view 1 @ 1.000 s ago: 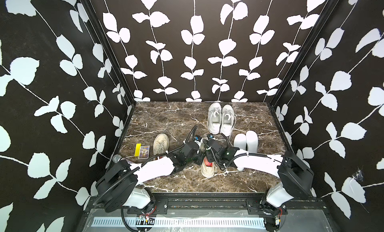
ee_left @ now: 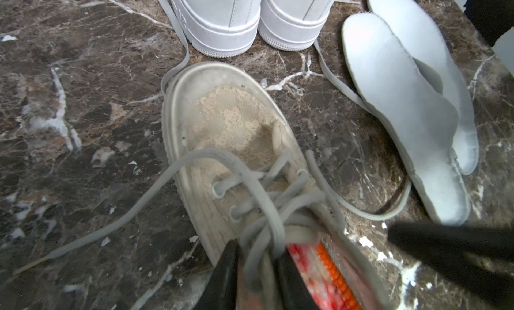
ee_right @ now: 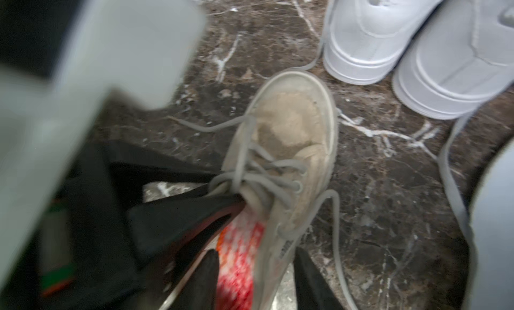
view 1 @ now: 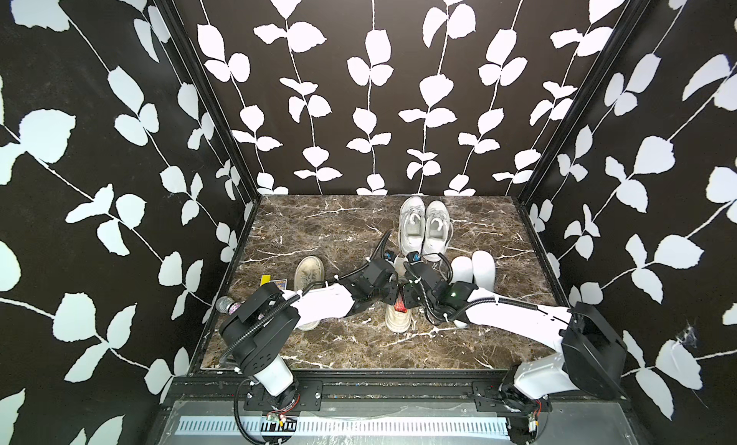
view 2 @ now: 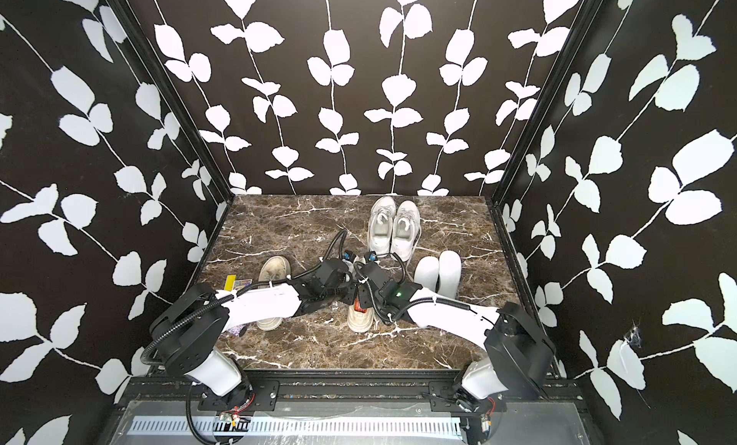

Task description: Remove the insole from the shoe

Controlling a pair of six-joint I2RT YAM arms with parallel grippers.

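Observation:
A beige laced sneaker lies in the centre between both arms, toe away from me, its red-and-orange insole showing inside the opening. In the left wrist view my left gripper is part open around the tongue and laces. In the right wrist view it reaches in from the left at the lacing. My right gripper is part open over the shoe's opening, one finger either side of it. Whether either touches or holds anything is unclear.
White sneakers stand at the back, heels toward me. Two loose white insoles lie to the right. Another beige shoe and small flat items sit at the left. The back-left floor is clear.
Over the last second my left arm has moved right and away from me, toward the shoe's lacing. My right gripper has shifted slightly, staying over the shoe.

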